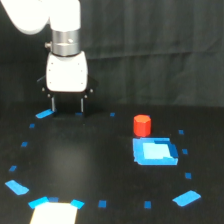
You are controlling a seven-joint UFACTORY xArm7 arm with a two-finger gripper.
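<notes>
My gripper hangs at the upper left of the camera view, its fingers spread and nothing visible between them. Right of centre stands a red block with a hexagonal outline, well to the right of the gripper. Just in front of the block lies a blue square tray with a white patch inside. Whether the block touches the tray's back edge, I cannot tell.
The black table is mostly bare between gripper and tray. Small blue marks dot it, with larger strips such as the blue tape at right. A pale object is cut off at the bottom edge.
</notes>
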